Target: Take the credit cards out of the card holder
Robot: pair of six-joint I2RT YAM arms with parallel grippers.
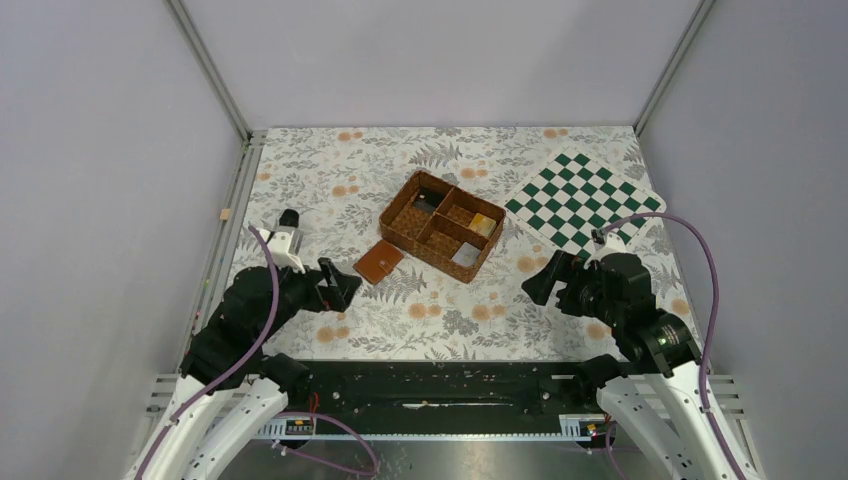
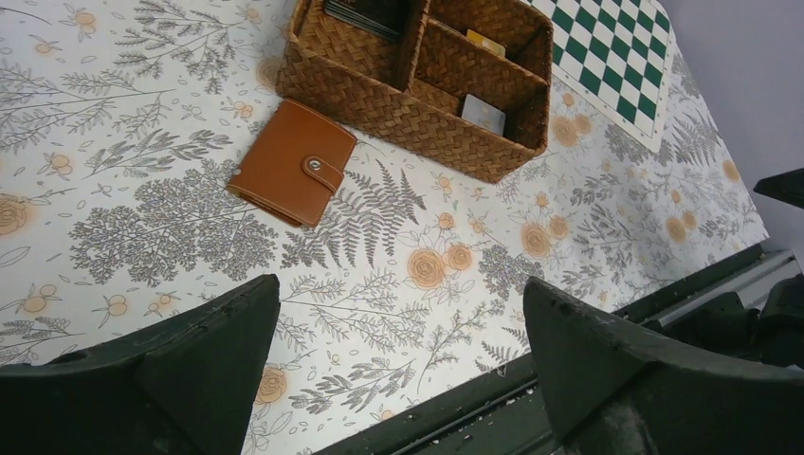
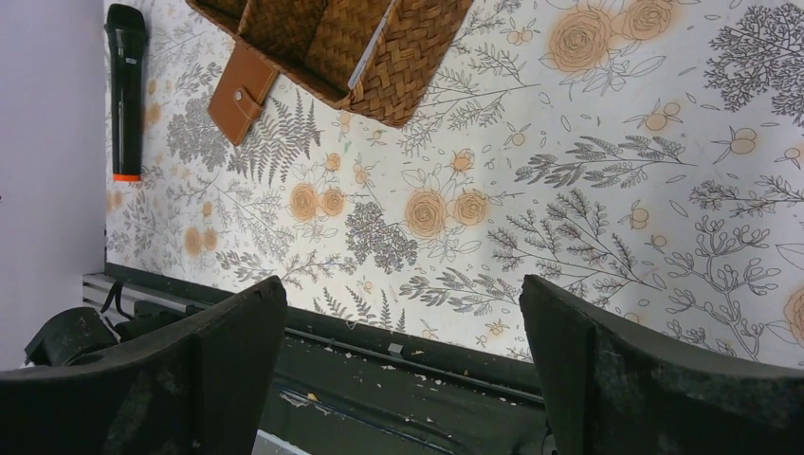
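Observation:
A brown leather card holder (image 1: pixel 379 262) lies flat on the table, its strap snapped shut. In the left wrist view the card holder (image 2: pixel 292 163) sits against the basket's near-left side, with no cards visible from it. My left gripper (image 1: pixel 338 284) is open and close to the holder, with nothing between its fingers. Over on the right side, my right gripper (image 1: pixel 549 284) also stands open and empty, away from the holder. The right wrist view catches the holder (image 3: pixel 241 93) at its upper left.
A woven basket (image 1: pixel 428 259) with compartments stands mid-table, holding a dark item (image 1: pixel 427 200), a yellow item (image 1: pixel 482 224) and a pale item (image 1: pixel 466 254). A green checkered board (image 1: pixel 580 200) lies at back right. A black microphone (image 3: pixel 126 95) rests far left. The table's front middle is clear.

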